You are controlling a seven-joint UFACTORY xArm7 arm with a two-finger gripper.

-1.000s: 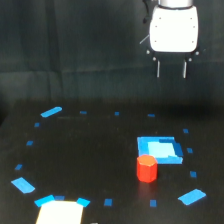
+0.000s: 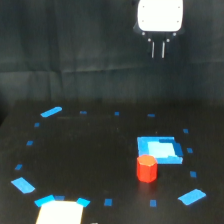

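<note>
High above the table, my gripper (image 2: 158, 48) hangs at the top of the camera view, its two thin fingers a small gap apart with nothing between them. A red cylinder-like block (image 2: 147, 169) stands upright on the dark table, well below the gripper. Right behind it lies a shallow blue tray (image 2: 174, 159) with a white inside, its front left corner partly hidden by the red block. Whether block and tray touch, I cannot tell.
A white-topped object (image 2: 60, 212) is cut off by the bottom edge at the left. Flat blue tape marks (image 2: 192, 197) dot the dark table. Bare table fills the middle and left.
My gripper has moved up and to the left, and the gap between its fingers looks narrower. The red block and the blue tray have stayed in place.
</note>
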